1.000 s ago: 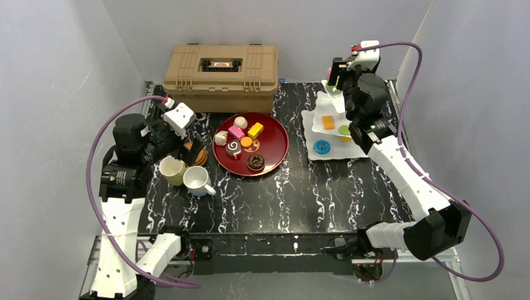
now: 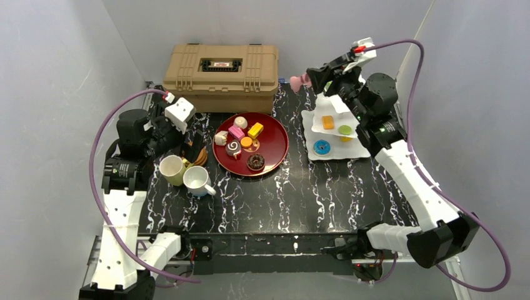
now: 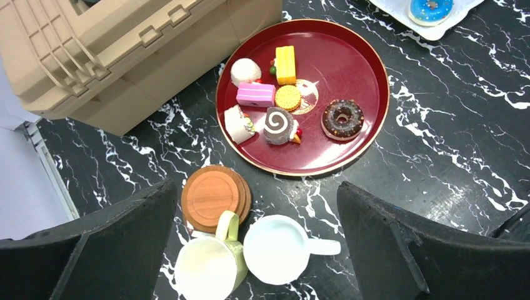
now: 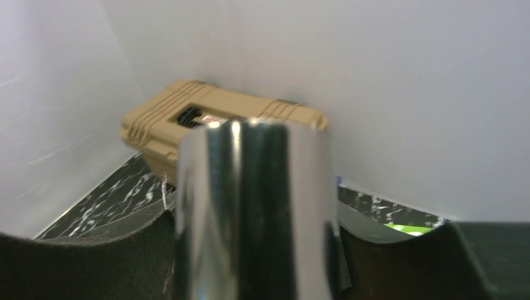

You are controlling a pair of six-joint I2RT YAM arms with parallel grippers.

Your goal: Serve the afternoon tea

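Observation:
My right gripper is raised at the back right, with a pink object at its tip; in the right wrist view a blurred shiny metal piece fills the space between its fingers. My left gripper stands open above two cups, a pale green mug and a white cup, beside wooden coasters. The red plate holds several sweets, including a chocolate donut. Tiered white trays carry a blue donut and other sweets.
A tan hard case stands against the back wall. Grey walls enclose the sides. The front middle of the dark marble table is clear.
My right gripper has swung left, away from above the trays' back, carrying the pink object. The left arm has shifted very slightly.

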